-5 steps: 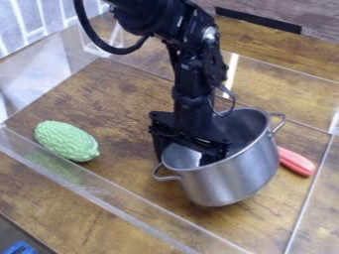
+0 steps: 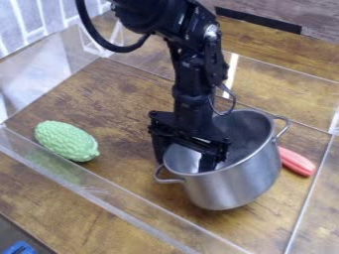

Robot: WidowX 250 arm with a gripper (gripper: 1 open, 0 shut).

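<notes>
A black robot arm reaches down from the top, its gripper (image 2: 188, 149) low at the near-left part of a large stainless steel pot (image 2: 232, 184), over and inside the rim. The pot has two side handles and appears slightly tilted. The fingertips are hard to make out against the dark pot interior, so what lies between them is hidden.
A green bumpy vegetable (image 2: 66, 141) lies on the wooden table (image 2: 93, 99) at the left. A red stick-like object (image 2: 295, 162) lies right of the pot. Clear low walls run around the work area. A blue object (image 2: 16, 247) shows at the lower left corner.
The arm and pot have shifted very slightly; otherwise little differs.
</notes>
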